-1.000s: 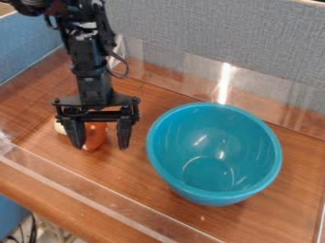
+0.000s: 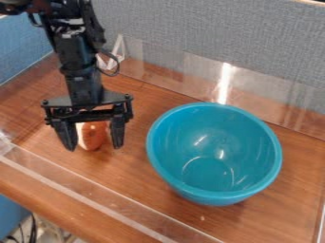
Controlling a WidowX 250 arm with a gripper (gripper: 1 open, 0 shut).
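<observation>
My black gripper (image 2: 91, 133) stands open low over the wooden table at the left, its two fingers on either side of an orange-red object (image 2: 91, 139) resting on the tabletop. The gripper partly hides that object, so its full shape is unclear. To the right sits a large teal bowl (image 2: 214, 154), empty.
The wooden table (image 2: 152, 214) has clear edging strips along its front and back. A grey textured panel (image 2: 216, 33) stands behind, and a blue panel (image 2: 26, 57) at the left. Cables hang below the front left edge.
The gripper has shifted slightly to the left over the orange-red object. The bowl has not moved.
</observation>
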